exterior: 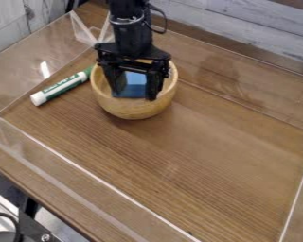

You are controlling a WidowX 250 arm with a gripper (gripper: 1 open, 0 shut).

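Note:
My black gripper (133, 79) is open and lowered into a round wooden bowl (136, 110) near the top centre of the camera view. Its two fingers reach down on either side of a blue block (133, 90) inside the bowl. Whether they touch the block is unclear.
A white and green tube (56, 91) lies on the wooden table (180, 175) left of the bowl. The table is clear to the right and in front. A pale wall runs along the back, and the table's edge is at the lower left.

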